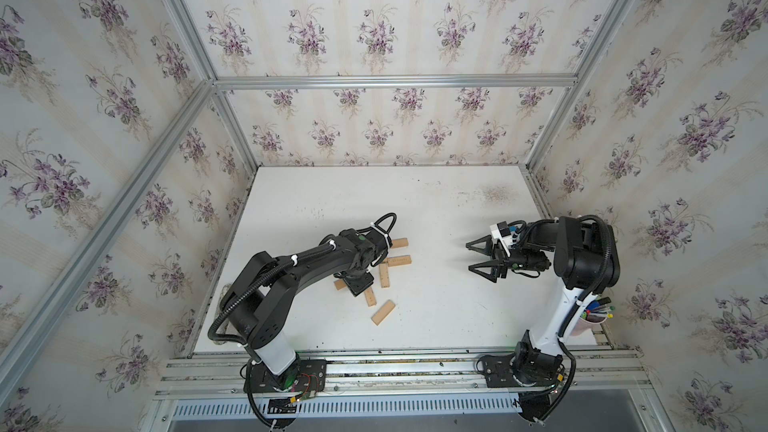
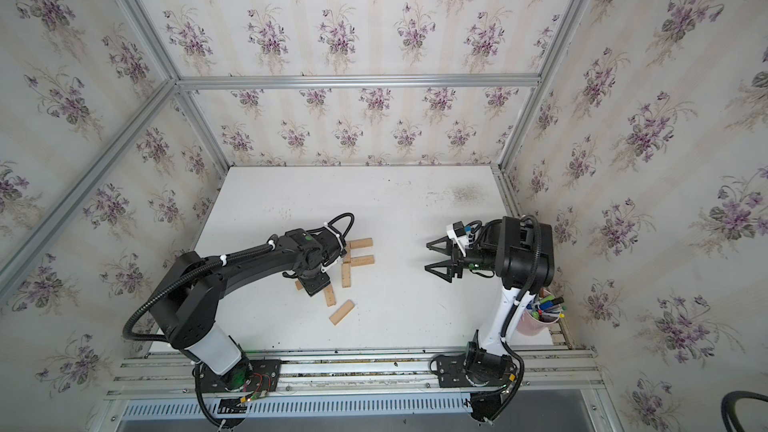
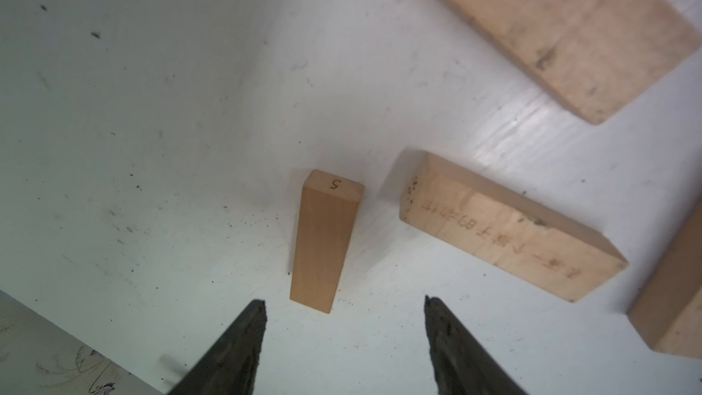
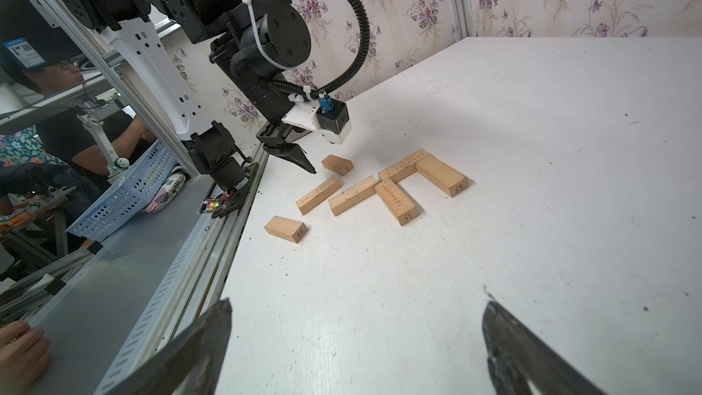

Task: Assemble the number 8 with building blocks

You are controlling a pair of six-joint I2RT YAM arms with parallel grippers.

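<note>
My left gripper is open above the white table, nothing between its fingers. In the left wrist view a small block marked 5 [image 3: 324,241] lies just beyond the fingertips, with another block [image 3: 512,226] to its right and larger ones at the edges. In the right wrist view several wooden blocks, including one marked 35 [image 4: 396,201] and one marked 65 [image 4: 441,174], form joined lines; others [image 4: 285,228] lie loose nearer the front. My right gripper [image 1: 480,257] stands open at the right, away from the blocks.
The table [image 1: 432,208] is clear at the back and in the middle right. A cup of pens [image 2: 540,312] stands at the right front edge. Beyond the front rail, the right wrist view shows a blue basket [image 4: 124,190] and people.
</note>
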